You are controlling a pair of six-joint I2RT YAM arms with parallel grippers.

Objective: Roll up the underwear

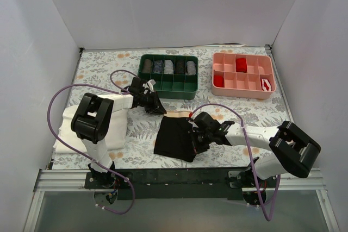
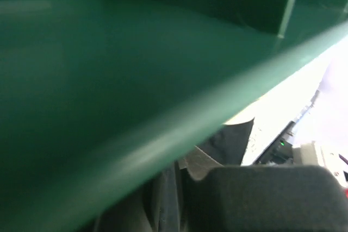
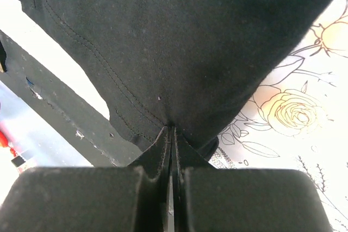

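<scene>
The dark underwear (image 1: pixel 174 137) lies spread on the table, its tan waistband (image 1: pixel 178 114) toward the back. My left gripper (image 1: pixel 165 112) is at the waistband's left corner. In the left wrist view its fingers (image 2: pixel 250 188) are partly covered by the green bin, so whether they are open or hold the band cannot be told. My right gripper is shut at the underwear's lower right edge; the dark cloth (image 3: pixel 163 52) puckers at its tips, which only press against it.
Close behind my left gripper stands the green divided bin (image 1: pixel 183 94) with several rolled pieces. A pink divided bin (image 1: pixel 239 92) with red items is at the back right. White cloth (image 1: pixel 116 129) lies under the left arm. Patterned table is free front right.
</scene>
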